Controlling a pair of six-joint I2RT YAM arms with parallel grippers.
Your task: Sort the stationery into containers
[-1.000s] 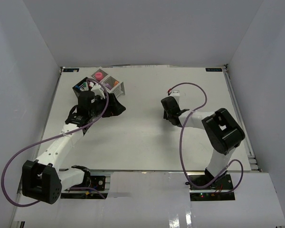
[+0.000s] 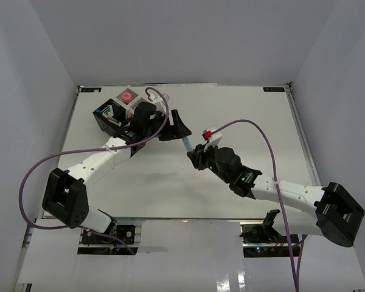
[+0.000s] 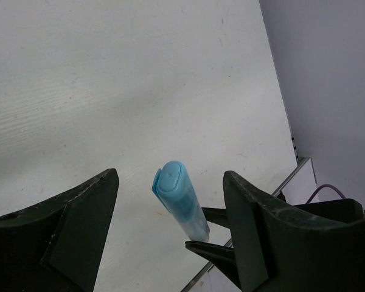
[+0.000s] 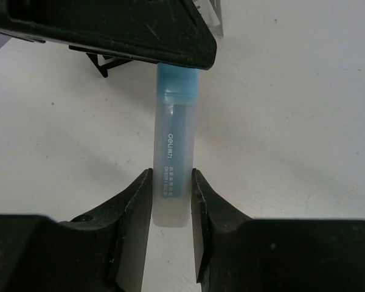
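Note:
A light-blue, clear-bodied stick with deli lettering (image 4: pixel 174 146) is held upright by my right gripper, which is shut on its lower end. In the top view the stick (image 2: pixel 186 143) spans the small gap between both grippers. My left gripper is open, its fingers either side of the stick's blue capped end (image 3: pixel 170 176), with space around it. In the right wrist view a left finger (image 4: pixel 170 42) crosses just over the cap.
A sorting container (image 2: pixel 100 113) with compartments holding pens and a pink round item (image 2: pixel 126 97) stands at the back left, partly behind the left arm. The table's middle and right are clear.
The right gripper has moved left and toward the front with the stick. The left gripper has moved right, so the two now meet near the middle of the table.

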